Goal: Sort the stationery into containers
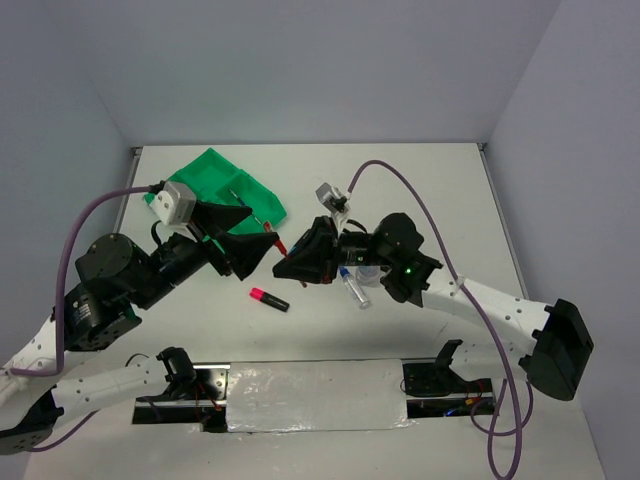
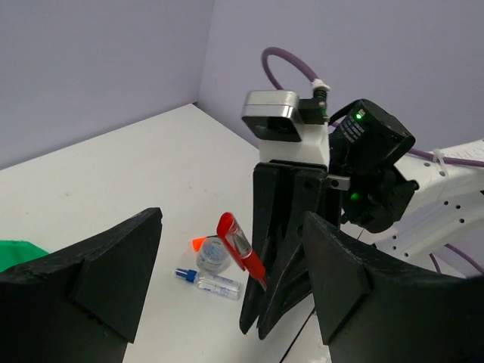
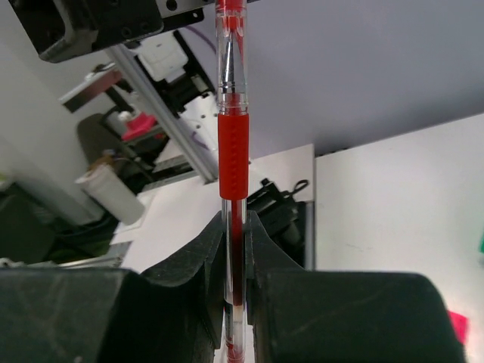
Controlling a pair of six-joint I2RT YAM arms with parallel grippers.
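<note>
My right gripper [image 1: 296,264] is shut on a red gel pen [image 3: 234,155], which stands upright between the fingers in the right wrist view. Its red end [image 2: 225,224] also shows in the left wrist view, seen through the gap between my left fingers. The left gripper [image 1: 258,256] is open, close to the left of the pen's end, with nothing gripped. On the table lie a pink-and-black marker [image 1: 269,300] and a clear tube with a blue cap [image 2: 209,283]. The green compartment tray [image 1: 213,165] sits at the back left.
A slim dark pen [image 1: 238,199] lies in the tray. Beside the clear tube stands a round clear container [image 2: 214,255], with an orange item [image 2: 199,243] behind it. The table's back right is bare.
</note>
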